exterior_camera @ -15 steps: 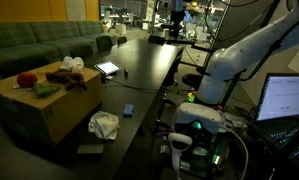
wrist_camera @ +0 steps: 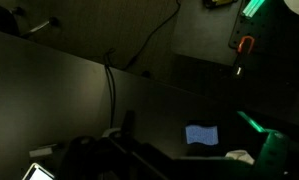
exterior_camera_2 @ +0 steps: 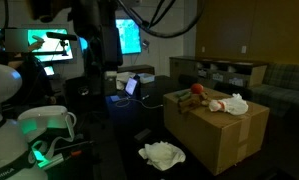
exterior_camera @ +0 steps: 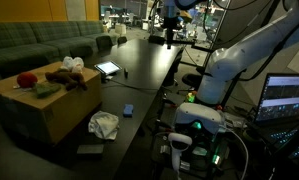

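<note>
My gripper (exterior_camera: pixel 170 42) hangs high above the far part of the dark table, apart from everything on it. In the wrist view its dark fingers (wrist_camera: pixel 127 126) stand wide apart, with nothing held between them. A small blue item (wrist_camera: pixel 201 134) lies on the table below, in line with the gap. Beside it, a white cloth (exterior_camera: pixel 104 125) lies crumpled near the cardboard box. The large dark gripper body (exterior_camera_2: pixel 101 50) fills the upper left of the second exterior view; its fingertips cannot be made out there.
A cardboard box (exterior_camera_2: pixel 219 145) carries a red ball (exterior_camera: pixel 27 79) and several soft toys. A tablet (exterior_camera: pixel 108 68) and a cable lie farther back. A dark flat block (exterior_camera: pixel 90 149) sits near the front. Bare table surrounds the blue item.
The arm has shifted slightly at the upper right. The laptop screen has changed to show something different. The items on the table and box have not moved.
</note>
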